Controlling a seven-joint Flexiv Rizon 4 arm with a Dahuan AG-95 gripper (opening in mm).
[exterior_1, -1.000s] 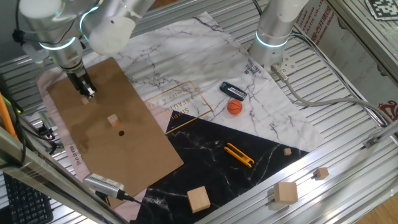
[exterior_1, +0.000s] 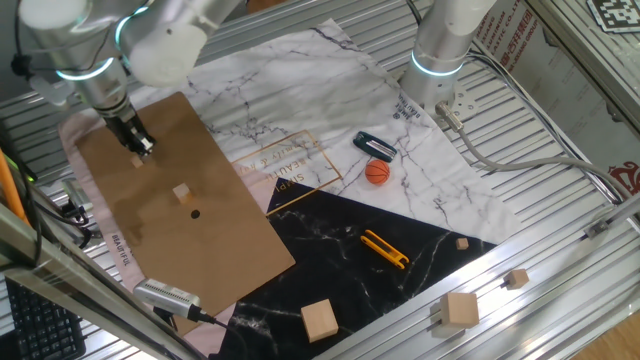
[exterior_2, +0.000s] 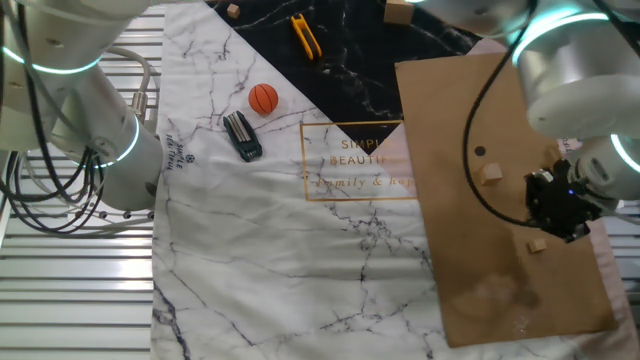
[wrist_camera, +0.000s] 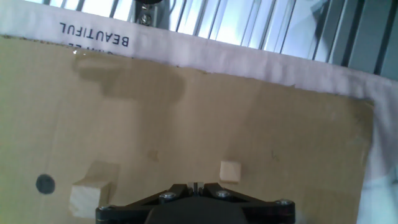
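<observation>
My gripper (exterior_1: 146, 150) hangs over the far part of a brown cardboard sheet (exterior_1: 235, 240). In the wrist view its two black fingers meet at the middle, so the gripper is shut, with nothing visible between them. A small wooden cube (wrist_camera: 230, 171) lies on the cardboard just beyond and right of the fingertips, apart from them in that view. A larger wooden block (wrist_camera: 89, 198) rests on the sheet to the left, near a dark round spot (wrist_camera: 45, 183). From the opposite side, the small cube (exterior_2: 537, 246) and larger block (exterior_2: 490, 174) both show near the gripper.
On the marble-patterned cloth lie a small orange basketball (exterior_1: 377, 172), a dark stapler-like object (exterior_1: 375, 147) and a yellow cutter (exterior_1: 385, 249). A wooden block (exterior_1: 319, 320) sits at the near edge. The base of my own arm (exterior_1: 440, 60) stands at the back right. Much of the white cloth is clear.
The upper arm and wrist have shifted slightly left in exterior view 1, while the fingertips stay at nearly the same spot. The blocks and other objects have not moved.
</observation>
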